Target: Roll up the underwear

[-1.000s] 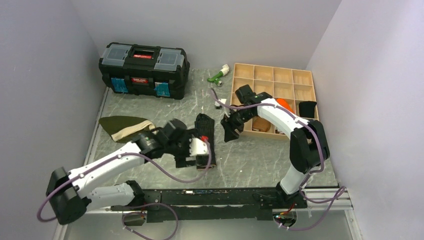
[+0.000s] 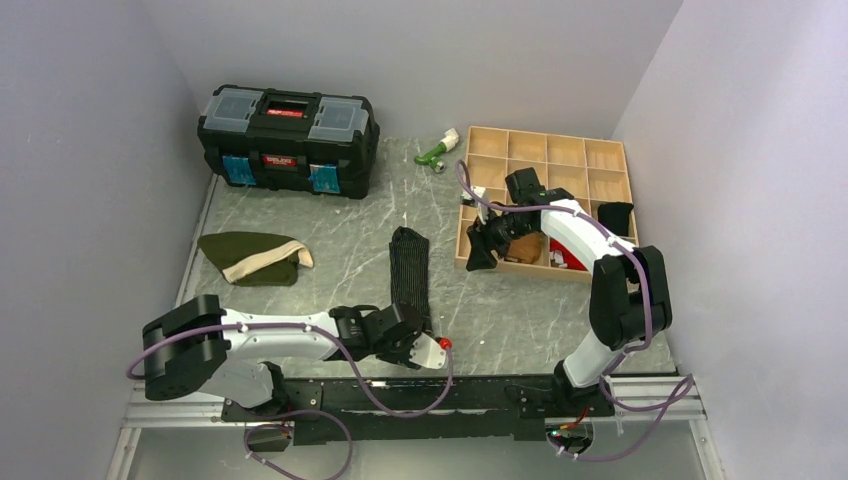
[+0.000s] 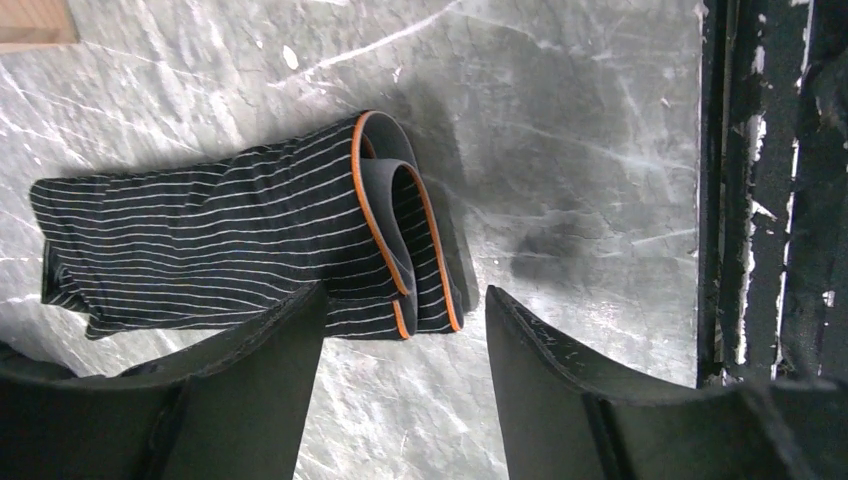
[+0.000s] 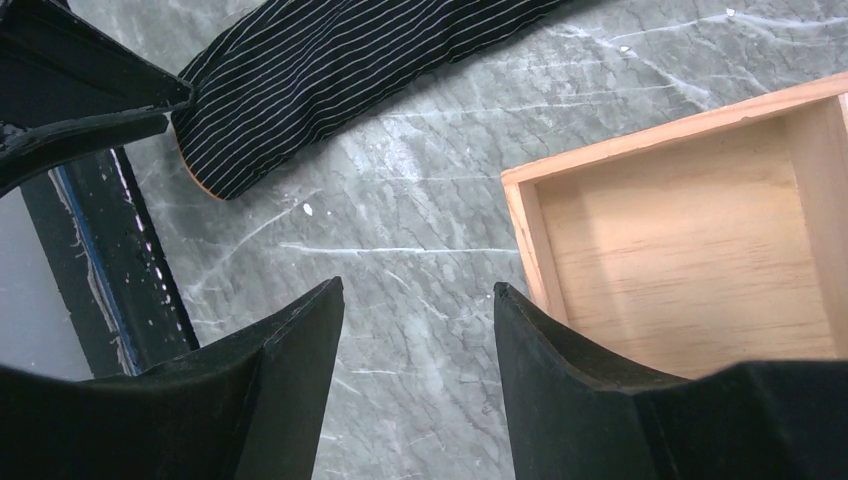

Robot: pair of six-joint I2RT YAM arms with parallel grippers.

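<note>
The striped black underwear (image 2: 408,270) lies flat as a long folded strip in the middle of the table; its orange-edged waistband end (image 3: 400,240) faces the front edge. My left gripper (image 2: 410,355) is over that front end, partly open, its fingers (image 3: 240,390) just beside the waistband with nothing seen held. My right gripper (image 2: 480,250) stands partly open at the front-left of the wooden organizer, bare table between its fingers; the underwear (image 4: 330,70) lies beyond them.
The compartment box (image 2: 590,160) stands at right, a toolbox (image 2: 285,140) at back left, an olive-and-cream cloth (image 2: 250,258) at left, a green object (image 2: 435,150) at the back. Bare table lies right of the underwear at the front.
Over the last second my left gripper has moved down toward the table's front edge, and my right gripper has shifted slightly right and back. The underwear looks unchanged.
</note>
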